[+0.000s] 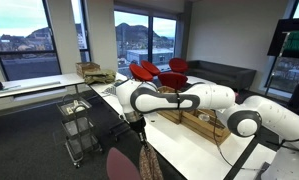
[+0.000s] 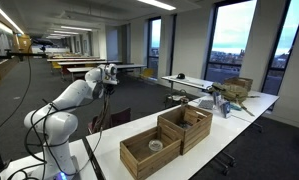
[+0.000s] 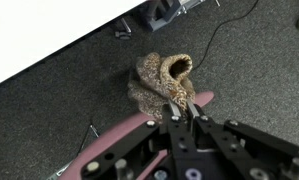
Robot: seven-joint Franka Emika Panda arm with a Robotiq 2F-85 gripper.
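A brown, speckled knitted cloth (image 3: 154,85) hangs from my gripper, which is shut on part of it. One end of the cloth curls into an open loop in the wrist view. In exterior view 1 the gripper (image 1: 142,136) points down past the table's side, with the cloth (image 1: 148,162) dangling below and cut off by the bottom edge. Dark floor lies beneath it. The fingertips are partly covered by the cloth.
Right below the gripper is a maroon chair back (image 3: 114,140). The white table (image 3: 44,35) runs alongside, with wooden crates (image 2: 149,152) on it. A wheeled metal cart (image 1: 79,130) stands on the floor to the left in exterior view 1.
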